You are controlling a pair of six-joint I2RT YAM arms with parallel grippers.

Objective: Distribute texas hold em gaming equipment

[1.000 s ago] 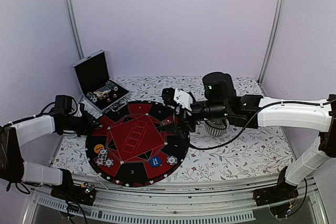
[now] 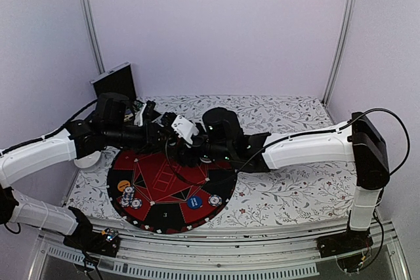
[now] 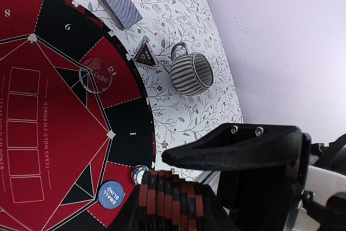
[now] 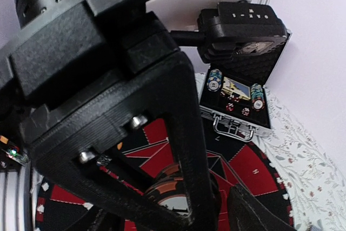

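Note:
A stack of red and black poker chips is gripped by my left gripper, above the round red and black poker mat. In the right wrist view the left gripper's large dark frame covers much of the scene, with the chips beyond it. My right gripper is part open, its fingers on either side of the stack's place in that view. Whether they touch the chips I cannot tell. On the mat lie a blue small blind disc and a clear round disc.
The open chip case stands beyond the mat with chips and dice inside. A striped mug, a card deck and a small triangle marker are on the patterned table. More chips lie on the mat's near left.
The left arm has swung from beside the case to over the mat. My right gripper has moved left, and the two grippers now meet there.

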